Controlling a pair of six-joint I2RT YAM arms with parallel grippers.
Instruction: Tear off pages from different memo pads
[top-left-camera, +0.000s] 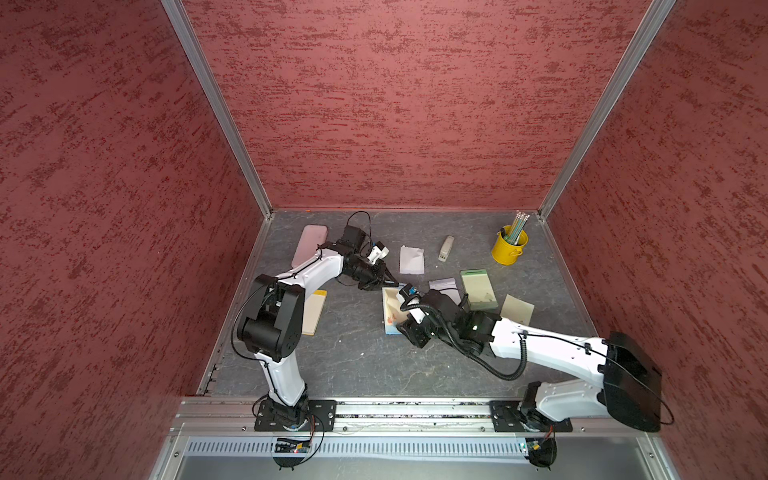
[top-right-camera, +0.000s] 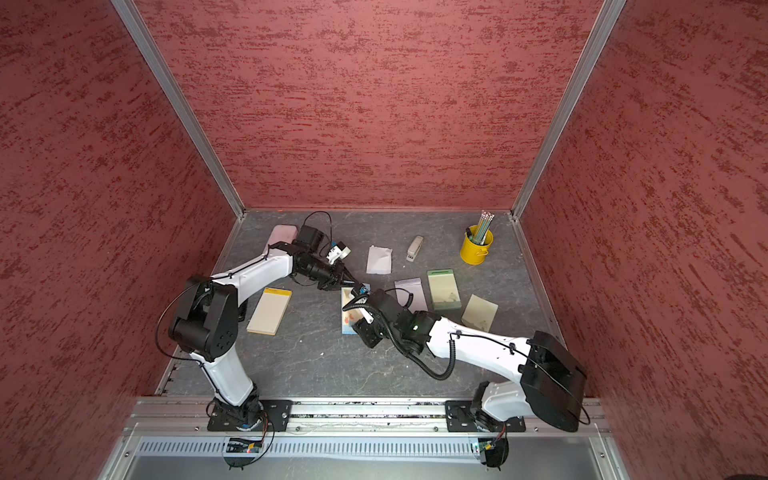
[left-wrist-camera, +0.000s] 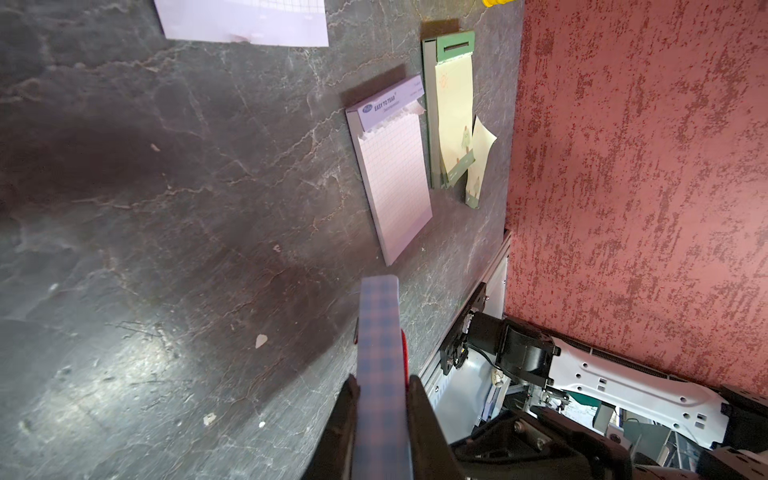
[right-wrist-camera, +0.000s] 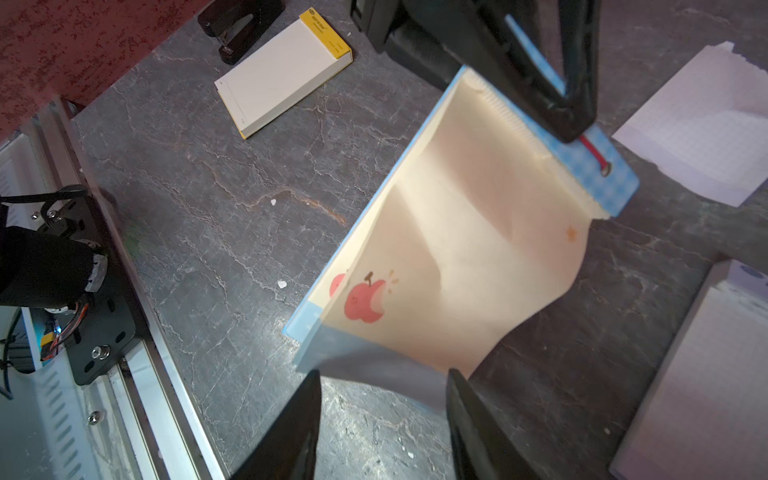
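Observation:
The blue-checked memo pad (right-wrist-camera: 612, 180) is gripped at its bound top edge by my left gripper, which is shut on it. Seen from the left wrist, the pad's checked binding (left-wrist-camera: 379, 336) stands between the fingers. Its cream top page (right-wrist-camera: 480, 232), printed with a red apple, bulges and stands apart from the sheet under it along the left side. My right gripper is open at the page's lower edge. One finger (right-wrist-camera: 457, 408) overlaps the page's lower right corner in view; whether they touch I cannot tell.
To the right lie a lilac pad (left-wrist-camera: 396, 176), a green pad (left-wrist-camera: 452, 104) and a torn green-edged page (left-wrist-camera: 478, 164). A loose lilac sheet (top-left-camera: 412, 260), a stapler (top-left-camera: 445, 248) and a yellow pencil bucket (top-left-camera: 509, 246) are behind. A yellow-topped pad (top-right-camera: 269, 310) is left.

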